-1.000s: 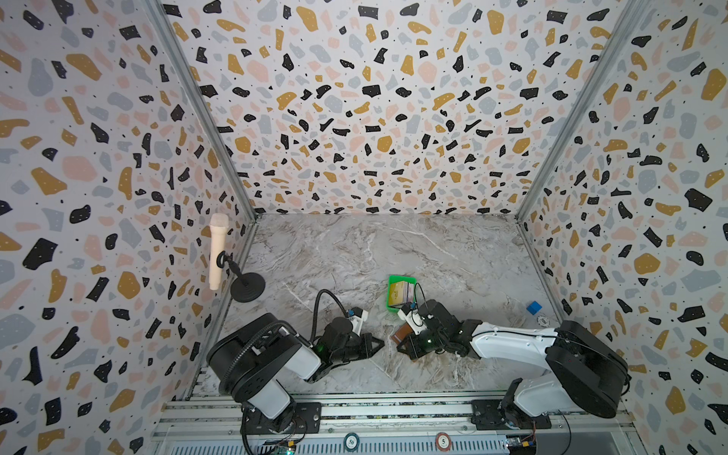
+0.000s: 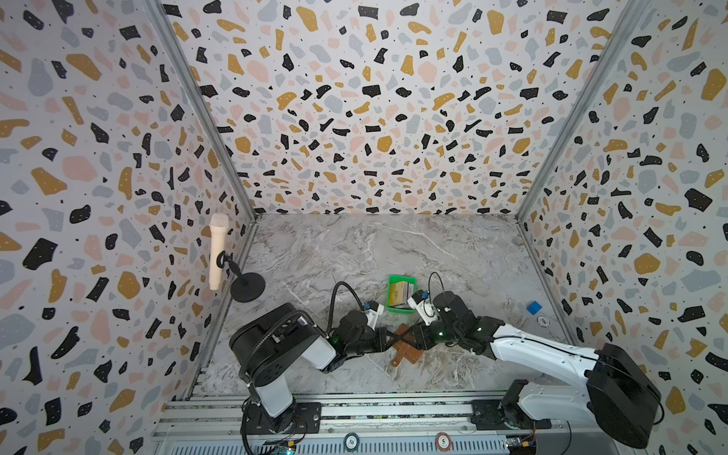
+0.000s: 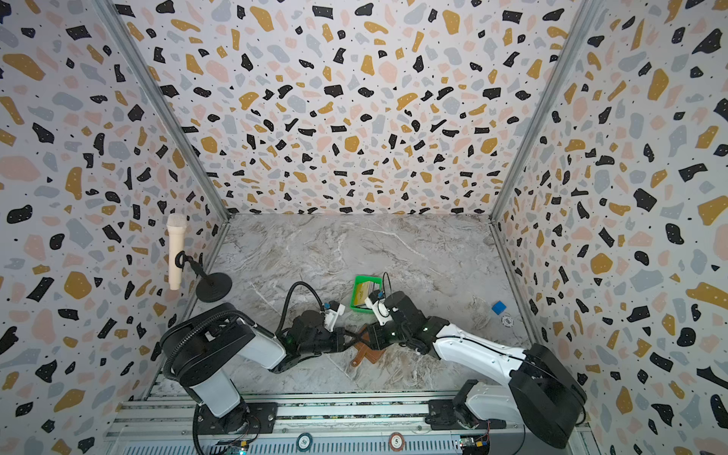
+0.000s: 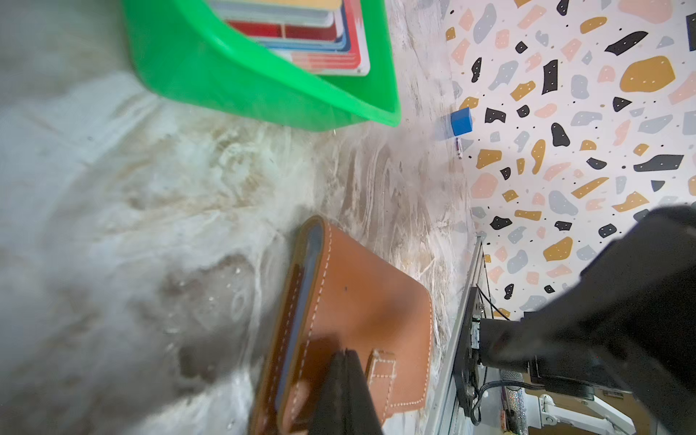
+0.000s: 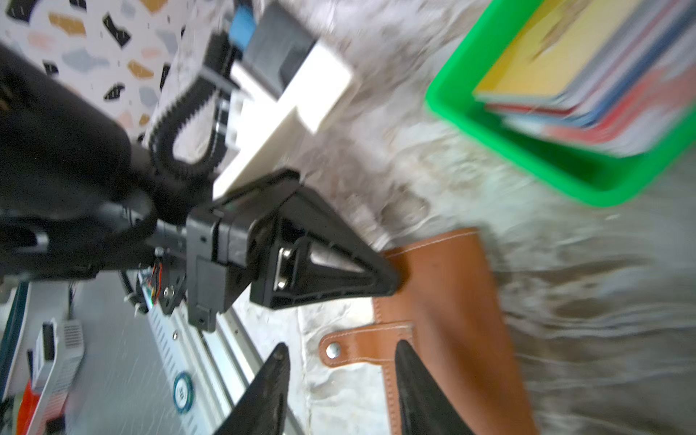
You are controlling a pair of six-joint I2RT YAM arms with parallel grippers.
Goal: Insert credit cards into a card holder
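Note:
A brown leather card holder point(image 4: 369, 304) point(image 5: 456, 304) lies on the marble table, its side strap and snap visible. My left gripper is shut at its near edge, touching or just over the leather; nothing clearly shows between its fingertips. My right gripper is part open above the strap side of the holder, nothing between its fingers. Behind the holder, a green tray point(image 4: 246, 101) point(image 5: 464, 116) holds a stack of cards point(image 4: 319, 61) point(image 5: 551, 58).
A blue block point(image 2: 534, 308) and a small round object point(image 2: 543, 321) lie at the far right. A microphone on a black stand point(image 2: 247, 286) stands at left. The table's back half is clear.
My left gripper has moved right to the card holder.

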